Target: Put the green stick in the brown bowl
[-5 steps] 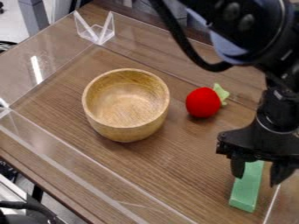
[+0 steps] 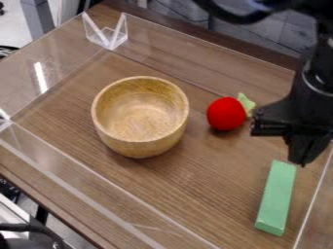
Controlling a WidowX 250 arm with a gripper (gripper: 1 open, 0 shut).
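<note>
The green stick (image 2: pixel 276 198) lies flat on the table at the lower right, long side running away from the camera. My black gripper (image 2: pixel 301 158) is above and just beyond the stick's far end. Its fingers are shut with nothing between them, and the whole stick shows outside them. To the left sits the round brown bowl (image 2: pixel 107 121), which appears empty.
A red strawberry-like object (image 2: pixel 227 115) with a green top stands right of the bowl. A clear wire-like holder (image 2: pixel 105 32) is at the far left. The table between bowl and stick is clear.
The fingers of my gripper closed but missed the green stick, which was left lying on the table. My gripper has risen and moved back, away from the stick, uncovering its far end. Stick and bowl stay where they were.
</note>
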